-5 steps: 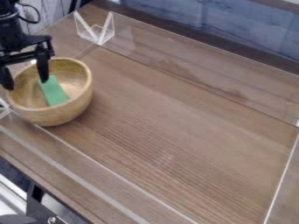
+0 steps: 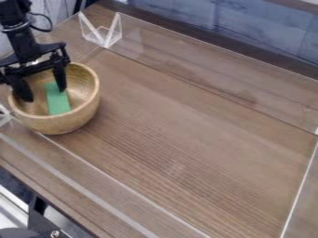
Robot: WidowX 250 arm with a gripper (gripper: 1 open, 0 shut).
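Note:
A wooden bowl sits at the left edge of the table, with a green block inside it. My black gripper reaches down into the bowl from the upper left, its fingers over the bowl's interior, one near the green block. Whether it grips anything is unclear at this size.
The wooden table is clear to the centre and right. A clear V-shaped object stands at the back left. A blue-grey surface lies beyond the back edge.
My gripper has moved from the bowl's left side further right and down into the bowl, toward the green block.

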